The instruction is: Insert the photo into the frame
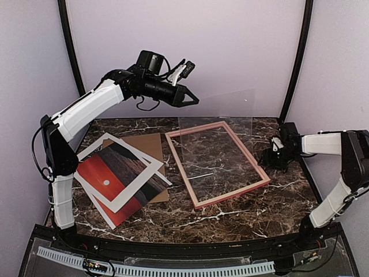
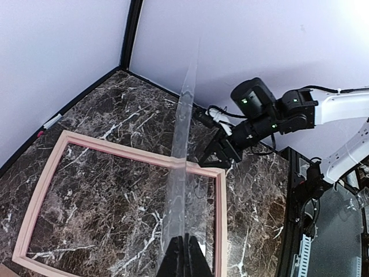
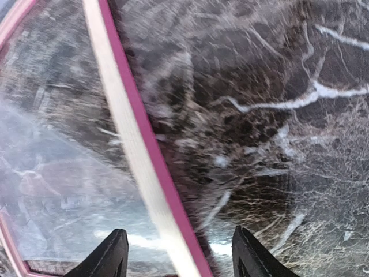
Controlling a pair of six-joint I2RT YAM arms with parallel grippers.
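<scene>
My left gripper (image 1: 190, 99) is raised high over the pink frame (image 1: 256, 187), shut on the edge of a clear sheet (image 1: 222, 115) that hangs from it over the frame; the left wrist view shows it nearly edge-on (image 2: 181, 144). My right gripper (image 1: 271, 158) is low at the frame's right side, open, its fingertips straddling the frame's rail (image 3: 155, 179) in the right wrist view. The photo (image 1: 115, 179), red with a dark part, lies at the left with white mats (image 1: 121, 202) and a brown board (image 1: 147, 141).
The dark marble table is bare in front of the frame (image 1: 230, 222). Walls bound it at the back and sides. A small white pen-like item (image 2: 52, 122) lies by the back edge in the left wrist view.
</scene>
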